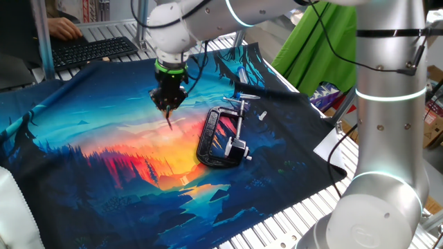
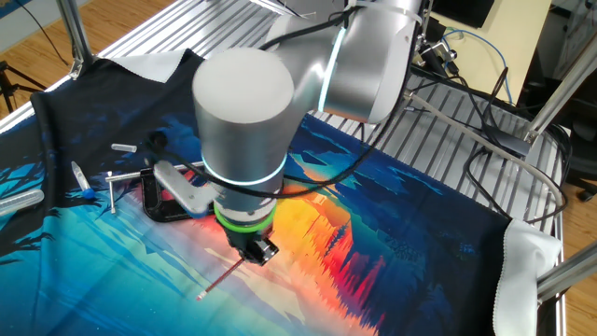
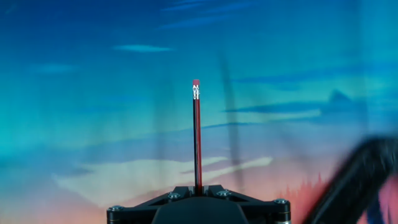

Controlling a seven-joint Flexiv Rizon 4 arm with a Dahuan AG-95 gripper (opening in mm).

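Observation:
A thin dark red pencil with a pink eraser and silver ferrule sticks out from my gripper, which is shut around its middle. In exterior view 1 the gripper hangs over the bright middle of the printed cloth, and the pencil points down from it. From exterior view 2 the pencil slants out to the lower left of the gripper. The pencil's gripped middle is hidden between the fingers. Whether its eraser end touches the cloth, I cannot tell.
A black clamp with a metal screw lies right of the gripper. Beyond it are a blue-capped tube and a small pale piece. The landscape cloth is clear in front and to the left. A hand rests by a keyboard.

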